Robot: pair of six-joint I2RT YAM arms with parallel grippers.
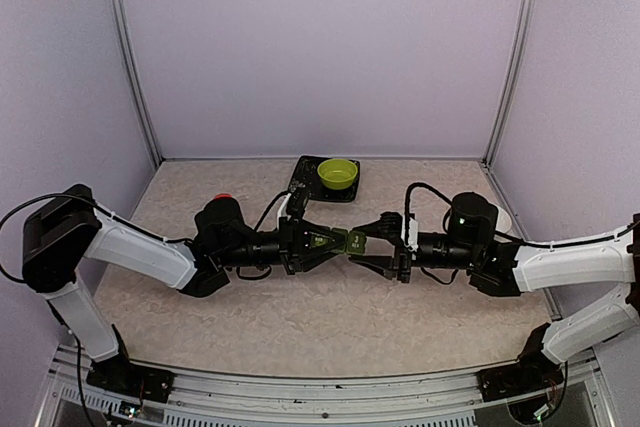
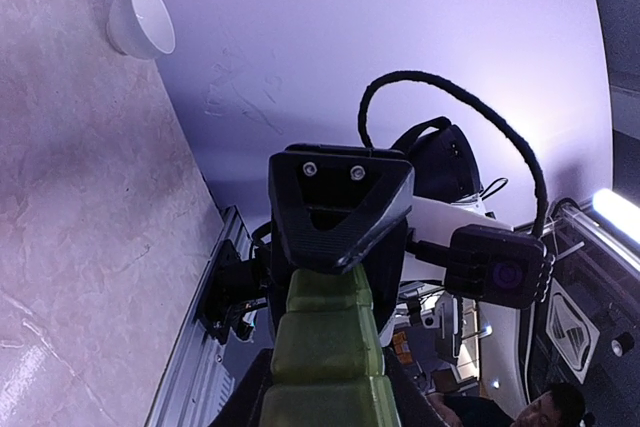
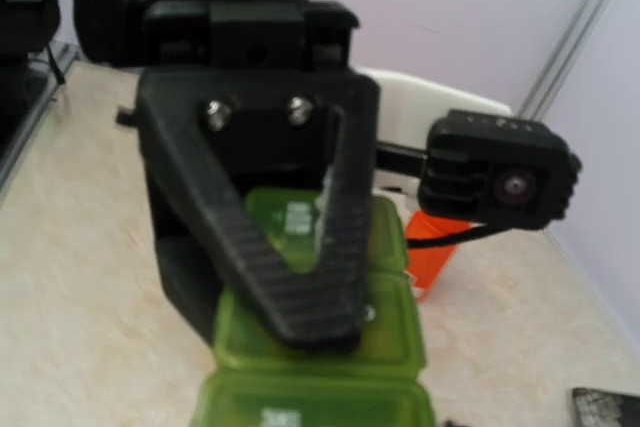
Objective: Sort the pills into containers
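A green segmented pill organizer (image 1: 354, 242) is held in mid-air between the two arms, with my left gripper (image 1: 325, 244) shut on it. In the right wrist view the organizer (image 3: 315, 397) shows lidded compartments behind a black finger. My right gripper (image 1: 368, 246) is part open around the organizer's right end in the top view; whether its fingers touch it I cannot tell. In the left wrist view the organizer (image 2: 325, 347) runs toward the right gripper's black finger.
A green bowl (image 1: 337, 169) sits on a black tray (image 1: 308, 182) at the back centre. A white bowl (image 2: 140, 22) stands near the wall. An orange object (image 3: 430, 252) lies behind the left gripper. The front of the table is clear.
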